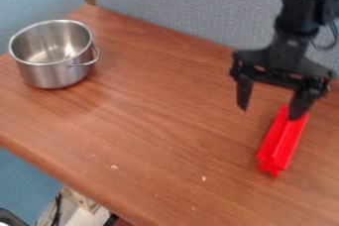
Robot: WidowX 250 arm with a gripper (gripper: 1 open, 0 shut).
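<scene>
My black gripper (272, 95) hangs over the right side of the wooden table, open, somewhat blurred, with its fingers pointing down. Just below it lies a long red object (281, 145), oriented front to back, its far end partly behind the gripper. A steel pot (51, 63) with a wire handle stands at the far left of the table.
The wooden table (146, 141) is bare across the middle and front. Grey padded walls (159, 2) rise behind it, and a blue surface lies beyond its left edge.
</scene>
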